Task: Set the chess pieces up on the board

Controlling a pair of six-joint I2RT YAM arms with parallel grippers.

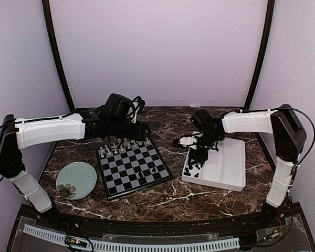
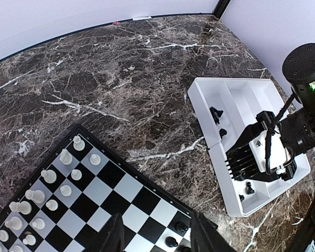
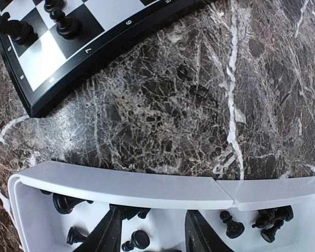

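Note:
The chessboard (image 1: 130, 184) lies left of centre, with white pieces (image 2: 49, 176) standing in rows on its far-left side. A few black pieces are upright at its near right edge. Over the board, my left gripper has its fingers apart and nothing between them. More black pieces (image 3: 232, 224) lie loose in the white tray (image 2: 232, 197). My right gripper is open above the tray's left part. Black pieces show in the tray below its fingers (image 3: 109, 231), with none clearly held.
A pale green plate (image 1: 77, 176) with a flower print sits left of the board. A strip of bare marble table (image 3: 163, 121) separates board and tray. The tray's raised wall (image 3: 121, 184) runs close beside my right fingers.

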